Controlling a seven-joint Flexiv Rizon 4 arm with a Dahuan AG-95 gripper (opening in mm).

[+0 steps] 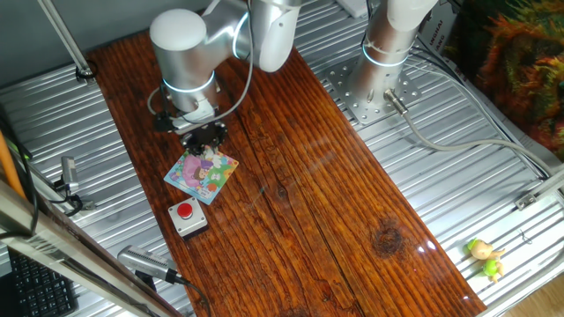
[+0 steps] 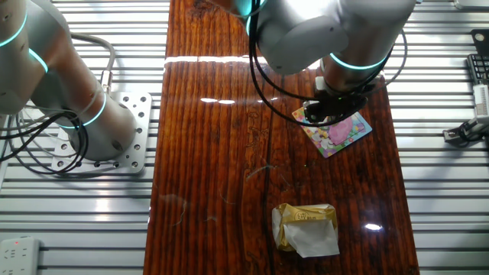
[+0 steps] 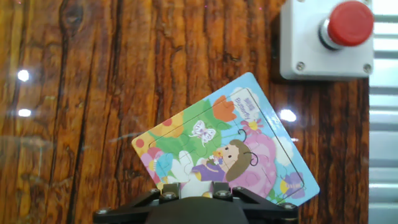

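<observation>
A colourful puzzle card (image 3: 205,134) with a girl, flowers and a butterfly lies flat on the wooden table, tilted in the wrist view. Exterior view 1 has my gripper (image 1: 208,148) at the card's far edge, pointing down over it. In the wrist view the black fingers (image 3: 168,193) stand apart at the card's lower edge. A small white patch (image 3: 196,188) shows between them; whether it is gripped or lies beyond the fingertips, I cannot tell. Part of the card (image 2: 336,136) is hidden by the gripper in exterior view 2.
A white box with a red button (image 1: 186,211) sits close to the card, near the table's edge. A gold and white packet (image 2: 307,229) lies on the table in exterior view 2. Much of the wooden table (image 1: 291,220) is bare.
</observation>
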